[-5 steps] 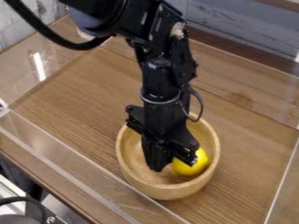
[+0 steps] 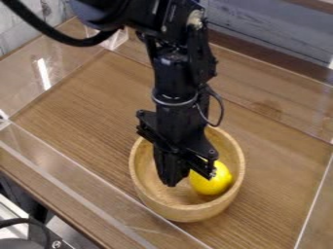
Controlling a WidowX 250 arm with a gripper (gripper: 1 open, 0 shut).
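A round, light wooden bowl point(image 2: 169, 199) rests on the wooden floor, with a yellow ball-like object point(image 2: 213, 180) inside at its right. My black gripper point(image 2: 169, 167) reaches down into the bowl's left and middle, beside the yellow object; its fingertips are dark and partly merge with each other, and nothing shows held between them.
The wooden surface point(image 2: 78, 117) is clear to the left and right of the bowl. Pale walls stand at the back and upper left, and dark cables lie outside the lower left edge.
The gripper has shifted slightly upward over the last second, uncovering a little more of the yellow object. The bowl looks nearly unmoved.
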